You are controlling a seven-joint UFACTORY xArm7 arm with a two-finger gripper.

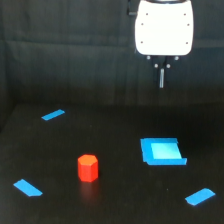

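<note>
A red block (88,168) with a hexagonal-looking outline stands on the dark surface, left of the middle. To its right lies a light blue square (165,151) edged with darker blue tape. My gripper (162,84) hangs high above the surface, up and to the right of the red block and roughly over the blue square in the image. It points down and appears as one narrow grey bar, so the state of its fingers cannot be made out. No object shows at its tip.
Short strips of blue tape mark the surface: a back-left strip (53,115), a front-left strip (27,188) and a front-right strip (200,197). Dark cloth (70,60) covers the back. The surface between is clear.
</note>
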